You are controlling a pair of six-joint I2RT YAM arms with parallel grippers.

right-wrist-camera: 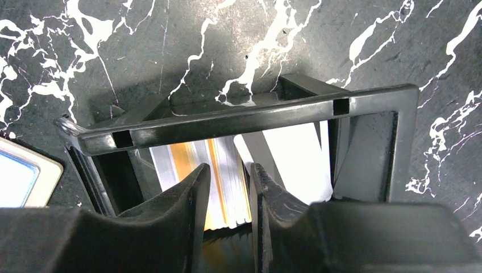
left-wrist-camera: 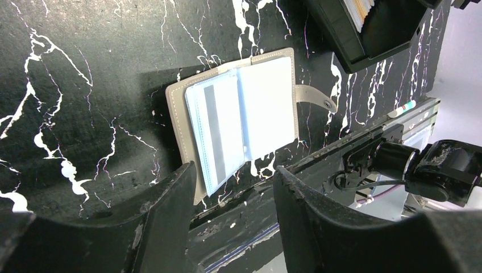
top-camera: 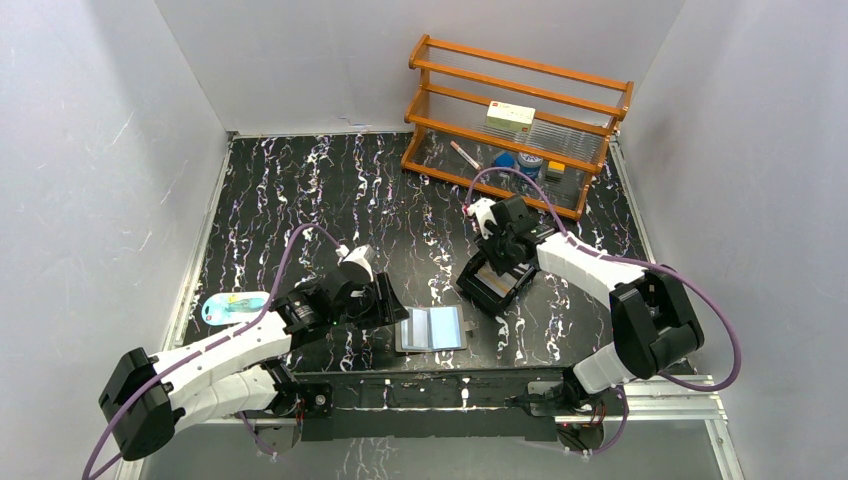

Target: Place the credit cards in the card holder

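Observation:
The beige card holder (left-wrist-camera: 181, 125) lies open on the table, its clear sleeves spread and its strap pointing right. Over its left edge my left gripper stands open, with nothing held between its fingers. A black box (right-wrist-camera: 250, 120) holds striped cards (right-wrist-camera: 183, 162) packed on edge and a tilted white card with a dark stripe (right-wrist-camera: 298, 162). My right gripper reaches down into this box, its fingers a small way apart. One fingertip meets the white card's left edge; striped cards show in the gap. Whether anything is pinched cannot be seen.
Behind the box stands a wooden rack (top-camera: 520, 130) bearing a green-and-white carton (top-camera: 510, 116) and small items. A pale blue tray (top-camera: 233, 307) sits at the far left. Bare table lies at the back left. The table's front edge runs close to the holder.

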